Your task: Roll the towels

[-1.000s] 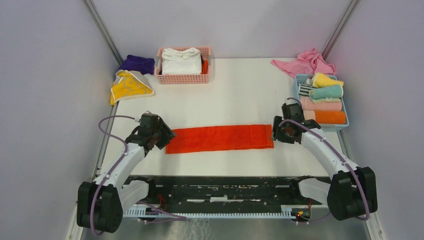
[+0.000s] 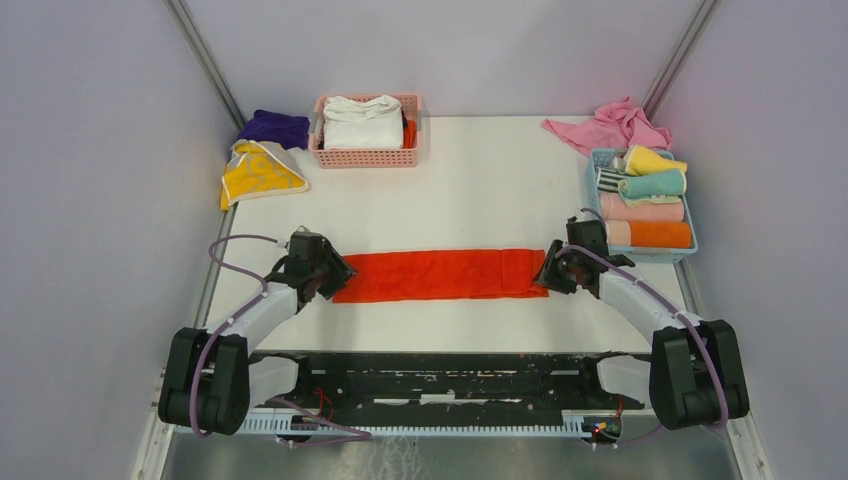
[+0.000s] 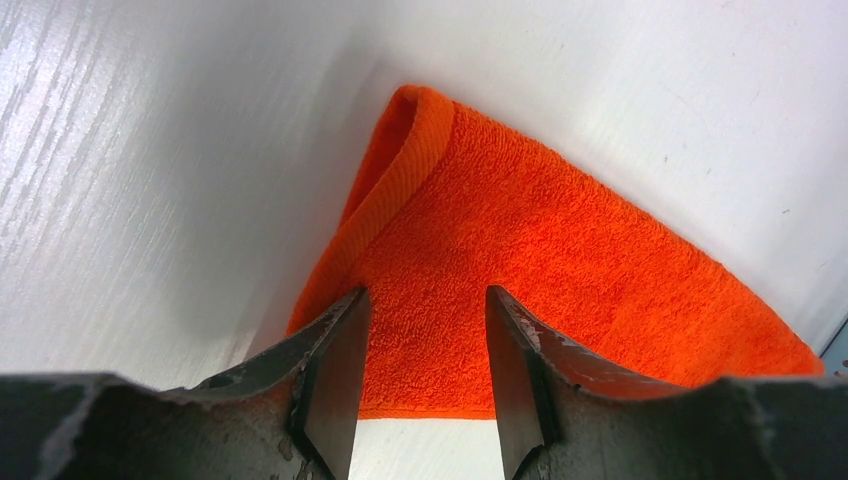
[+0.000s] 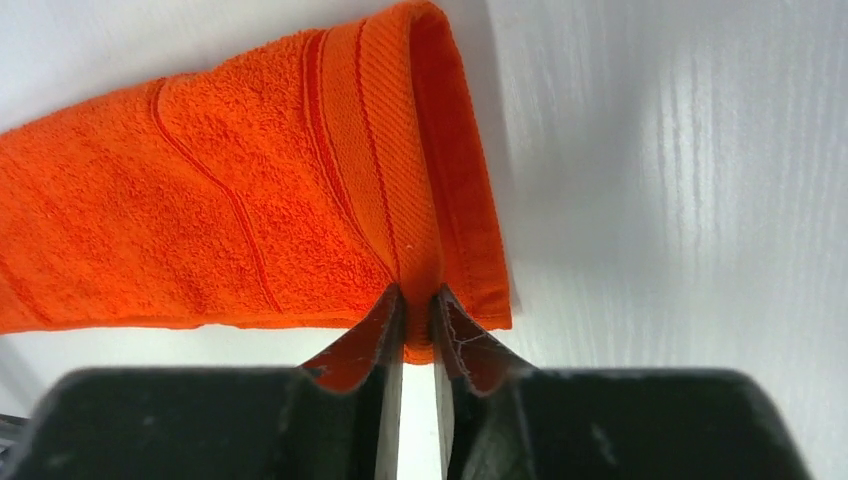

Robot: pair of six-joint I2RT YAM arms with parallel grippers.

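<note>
An orange-red towel (image 2: 430, 275) lies folded into a long strip across the front middle of the table. At its left end, my left gripper stands open above the cloth, its fingers apart and nothing pinched between them. The folded left edge (image 3: 390, 195) shows just beyond those fingers. My right gripper is at the front corner of the towel's right end, its fingertips close together on the folded, ribbed border (image 4: 395, 130), which bunches narrow between them. Part of the lower layer (image 4: 470, 220) sticks out to the right of that fold.
A pink basket (image 2: 367, 158) with white and other towels stands at the back. Purple (image 2: 275, 129) and yellow (image 2: 260, 175) cloths lie at back left. A blue basket (image 2: 655, 255) of rolled towels and a pink cloth (image 2: 615, 128) are at right. Bare table surrounds the strip.
Both grippers have come in slightly at the towel's ends, the right one moving left and toward the front. The towel's front left corner has shifted slightly away from the front edge.
</note>
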